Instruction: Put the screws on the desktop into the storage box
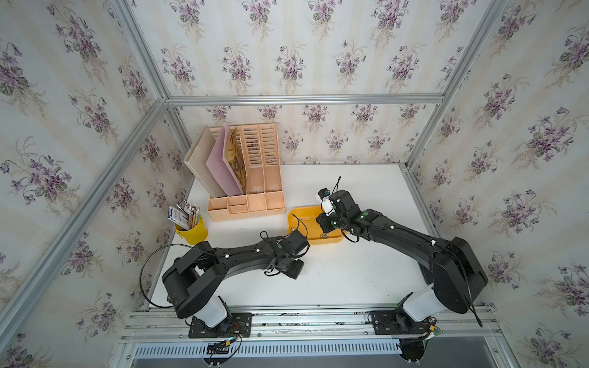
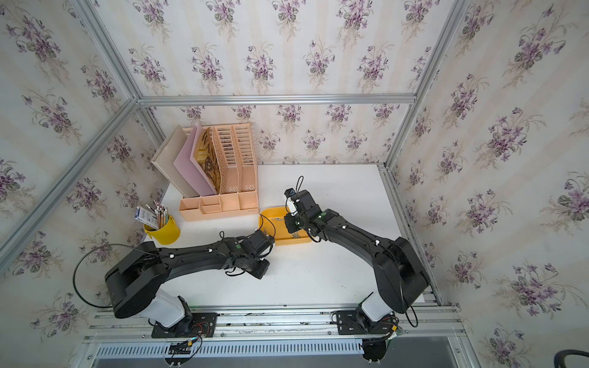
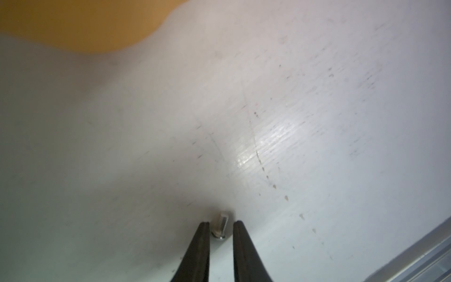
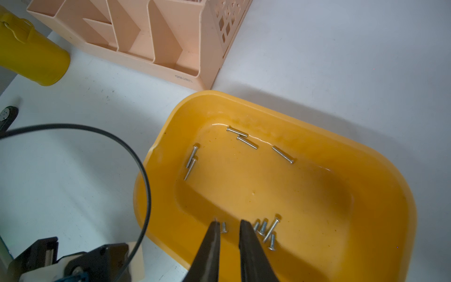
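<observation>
A small silver screw (image 3: 222, 223) lies on the white desktop (image 3: 305, 117), between the fingertips of my left gripper, which is open around it in the left wrist view; whether they touch cannot be told. The yellow storage box (image 4: 375, 178) holds several screws (image 4: 245, 142) along its back, left and front parts. Over the box's front part, my right gripper stands open, with screws in view below and around its fingertips.
A peach organiser with boards (image 1: 273, 202) stands behind the box at left. A yellow pen cup (image 1: 191, 234) is at the desk's left. The desk is clear at back right, but a dark object lies at front right, partly hidden by my right arm. My left arm lies close to the box's front left.
</observation>
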